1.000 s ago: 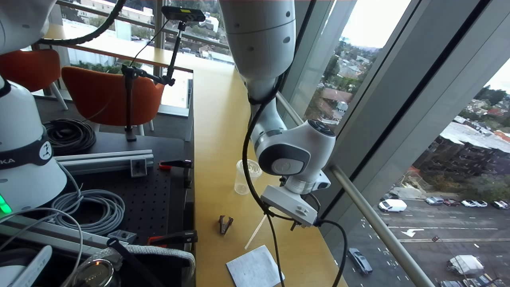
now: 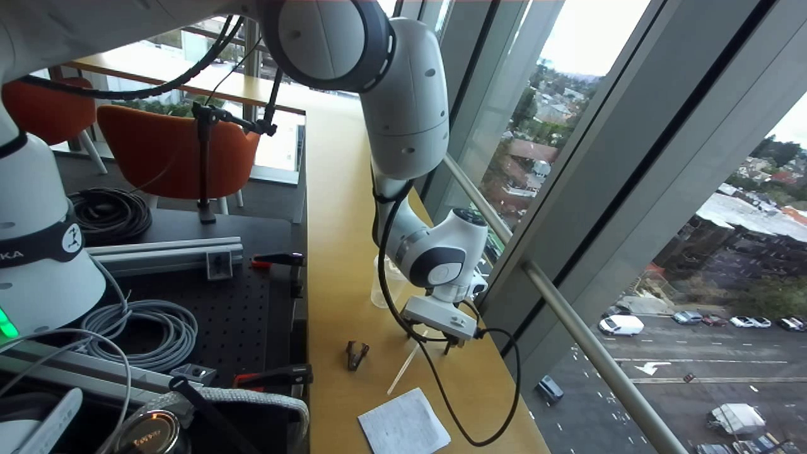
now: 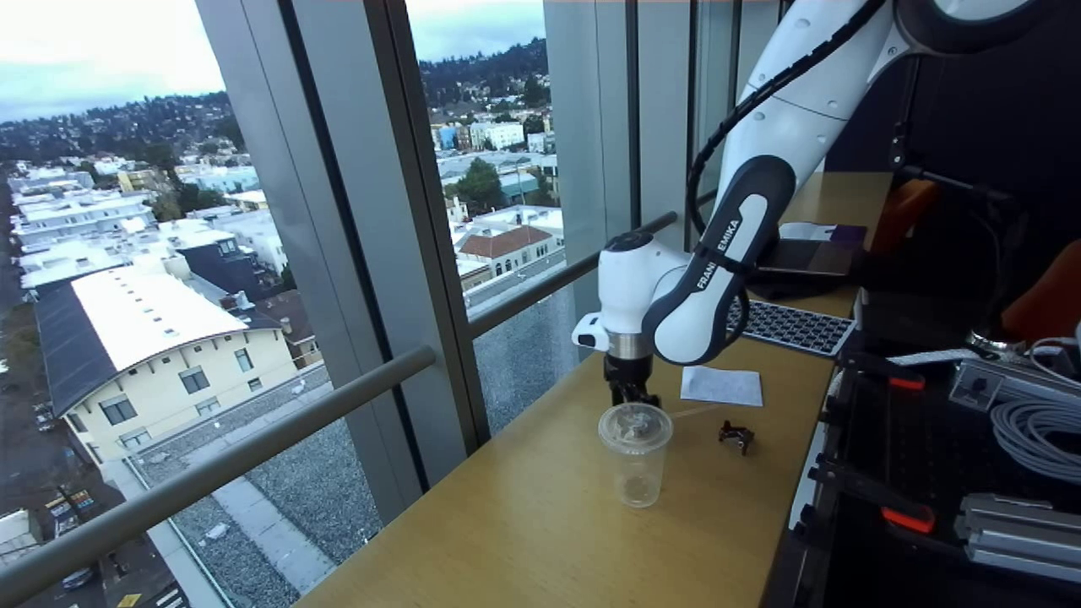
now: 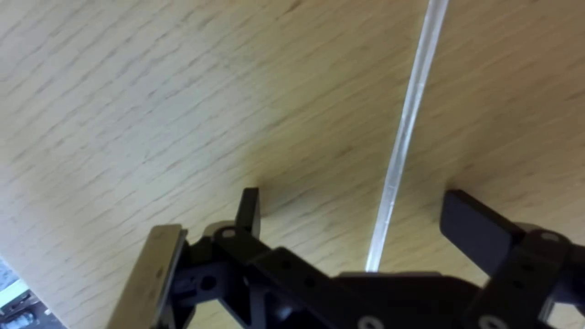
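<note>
A thin, clear straw point(image 4: 406, 126) lies flat on the wooden table; its lower end in the wrist view disappears behind the gripper body. My gripper is open just above the tabletop, one finger on each side of the straw, which crosses the gap nearer the right finger and is apart from both. In exterior view 1 the straw point(image 2: 403, 369) runs out from under the gripper toward the paper. A clear plastic cup point(image 3: 639, 471) stands upright beside the gripper point(image 3: 630, 397) in exterior view 2.
A dark clip-like object point(image 2: 355, 354) and a white paper point(image 2: 405, 424) lie on the table. A keyboard point(image 3: 790, 326) is farther along it. The window rail point(image 2: 605, 363) borders one side, the black equipment bench point(image 2: 227, 318) the other.
My arm has come down and shifted left in exterior view 1, bringing the gripper low over the straw and closer to the cup. The clip, paper and cup have stayed in place.
</note>
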